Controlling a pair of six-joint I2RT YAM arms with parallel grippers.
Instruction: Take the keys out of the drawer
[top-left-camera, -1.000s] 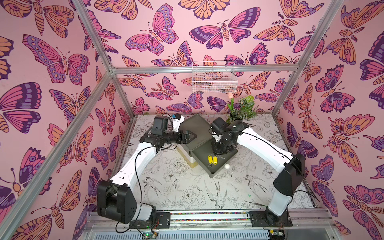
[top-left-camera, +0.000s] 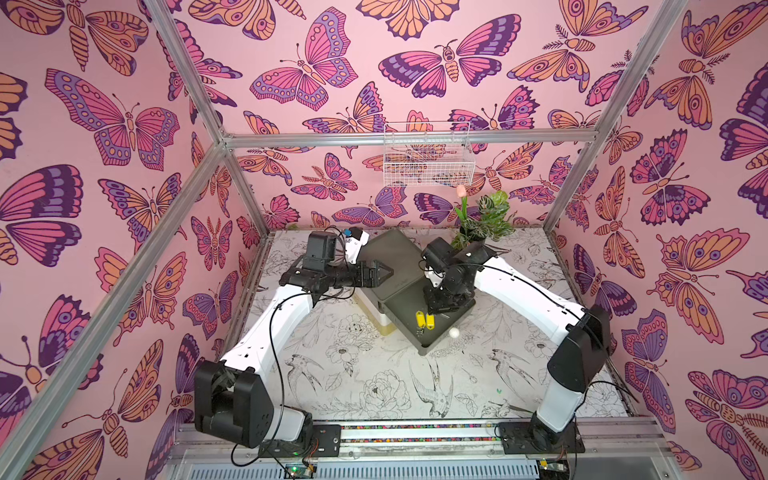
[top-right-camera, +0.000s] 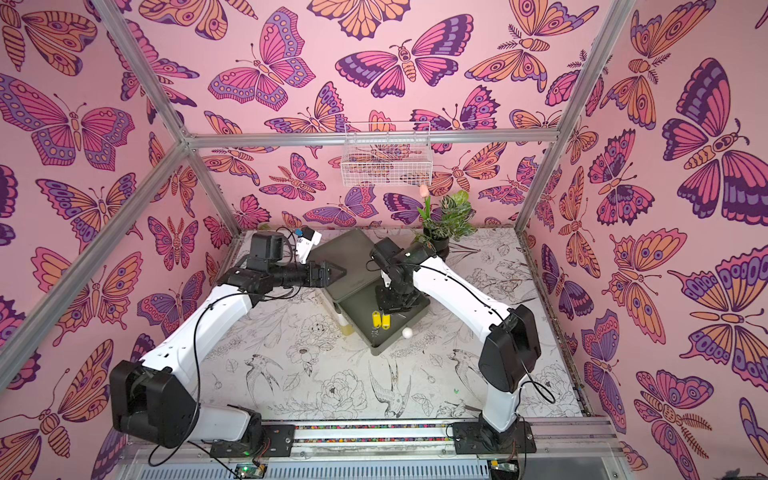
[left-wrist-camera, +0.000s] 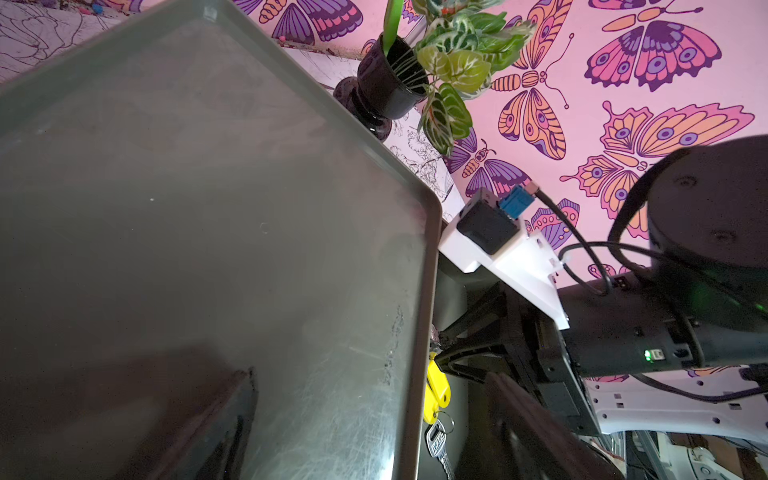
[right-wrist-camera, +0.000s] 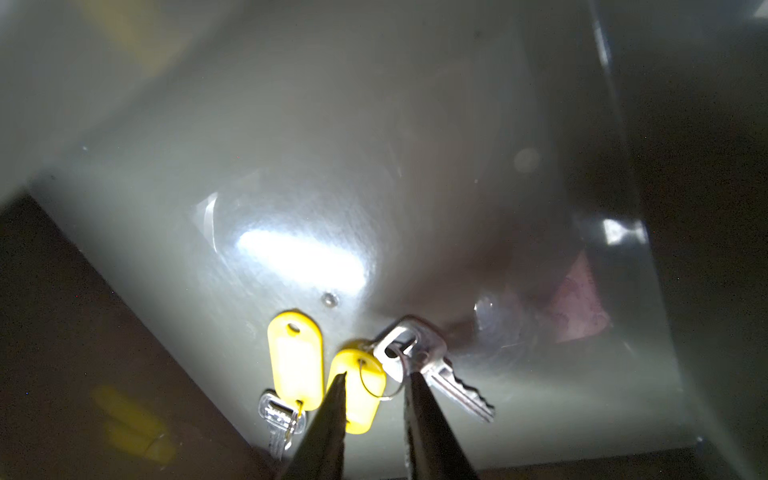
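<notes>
Two yellow-tagged keys lie in the pulled-out dark grey drawer (top-left-camera: 406, 306). In the right wrist view, the left yellow tag (right-wrist-camera: 296, 360) has a small silver key (right-wrist-camera: 280, 412) below it. Right of it, the other yellow tag (right-wrist-camera: 357, 368) joins by a wire ring to a larger silver key (right-wrist-camera: 457, 392). My right gripper is inside the drawer, partly open, its fingertips on either side of that second tag and ring; whether they touch cannot be seen. Over the unit's flat grey top (left-wrist-camera: 240, 240), my left gripper stands open and empty.
A potted plant (top-left-camera: 477, 228) stands behind the drawer unit. A small white ball (top-left-camera: 454, 333) lies on the table beside the drawer's front. The drawer walls stand close around my right gripper. The table's front is clear.
My right gripper has shifted slightly within the drawer, close to the keys. The left arm, the drawer and the tags look unmoved.
</notes>
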